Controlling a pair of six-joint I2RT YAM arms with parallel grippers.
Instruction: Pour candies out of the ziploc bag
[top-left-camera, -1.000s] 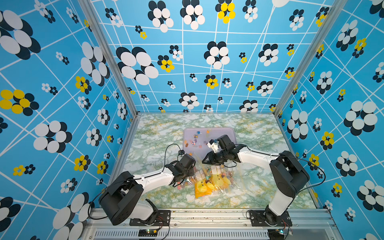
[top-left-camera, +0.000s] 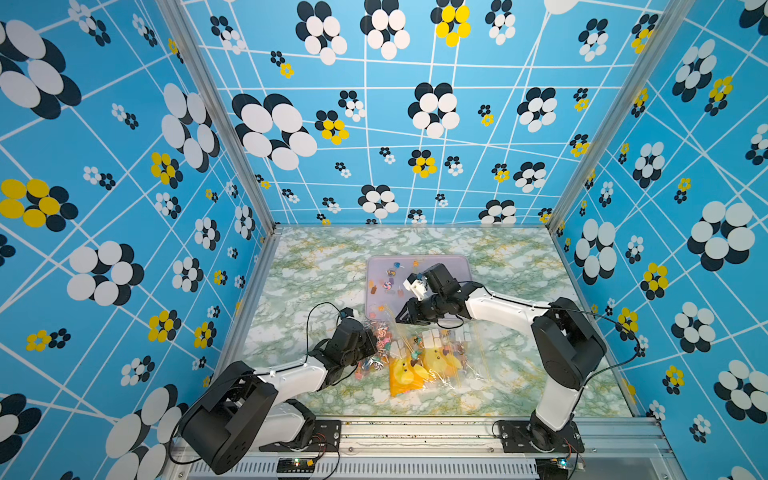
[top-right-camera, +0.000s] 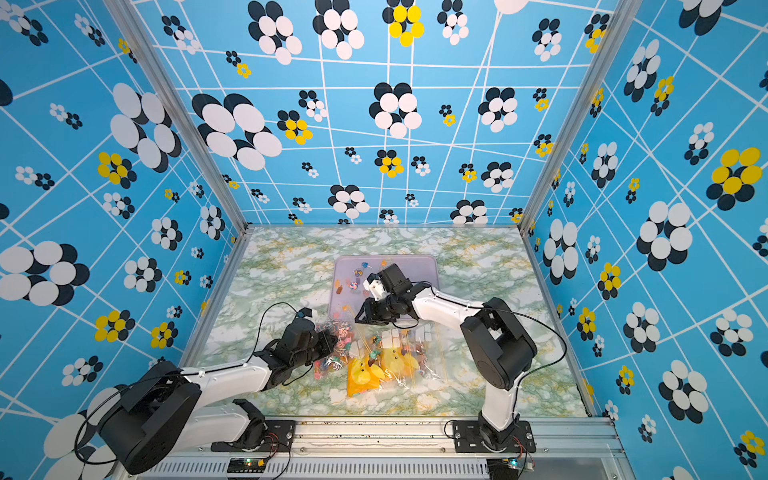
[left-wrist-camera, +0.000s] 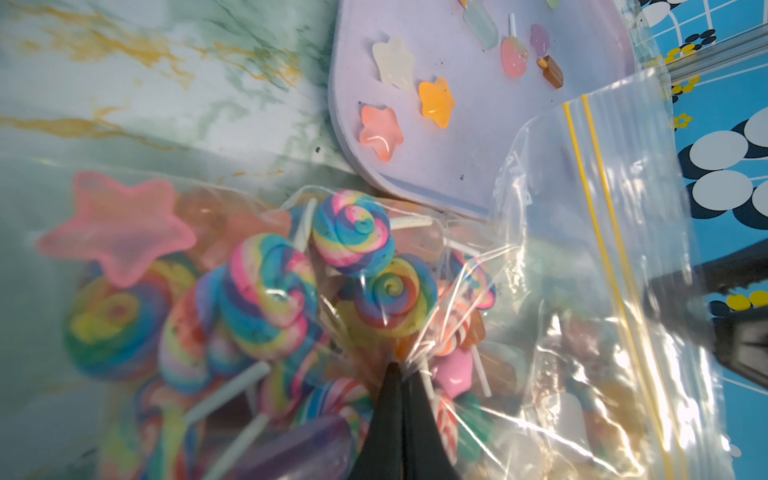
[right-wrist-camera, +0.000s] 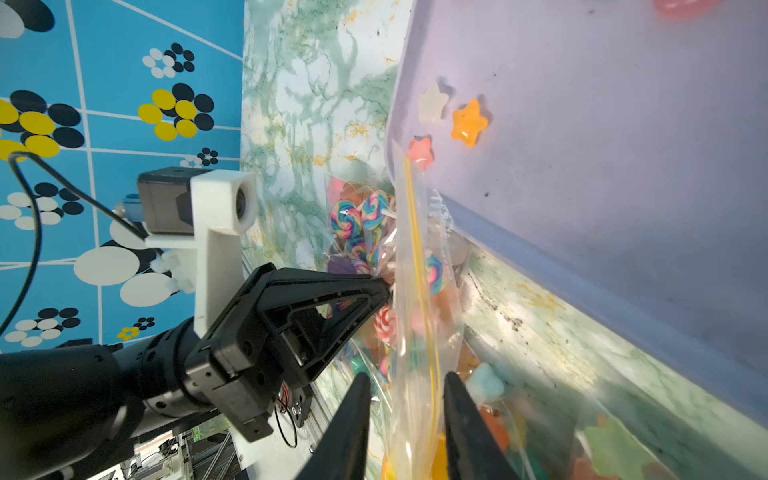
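Observation:
A clear ziploc bag of swirl lollipops and star candies (left-wrist-camera: 264, 296) lies in front of the lilac tray, its zipper strip standing up. My left gripper is shut, pressed at that bag; whether any film is between its fingers is unclear. My right gripper is part open, hanging over the bag's zipper edge (right-wrist-camera: 416, 264), which runs between its fingertips in the right wrist view. A second bag with yellow contents (top-left-camera: 412, 372) lies right of the first.
The lilac tray (top-right-camera: 344, 268) holds scattered candies at the back centre. Bare marble table surrounds it on both sides and behind.
My left gripper has moved left, uncovering more of the lollipop bag. My right gripper has shifted left and a little upward in the top left view.

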